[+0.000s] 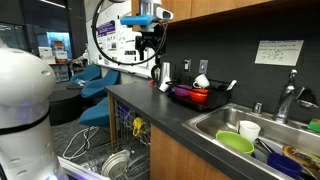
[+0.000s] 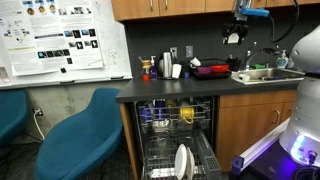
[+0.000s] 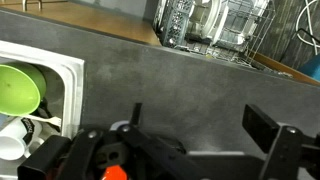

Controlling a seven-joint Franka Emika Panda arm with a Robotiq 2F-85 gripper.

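Note:
High above the dark counter, my gripper stands open, pointing down with nothing between its spread fingers. Bare counter shows below it in the wrist view. A green bowl and a white cup are in the sink. In the wrist view, the same green bowl lies at the left edge. The dishwasher is open, and white plates stand in its lower rack. Something yellow hangs or rests in the upper rack.
A dark drying rack with red dishware and a white cup stands at the back of the counter. The faucet rises behind the sink. Wall cabinets hang above. The counter's near stretch is clear. Blue chairs are beyond it.

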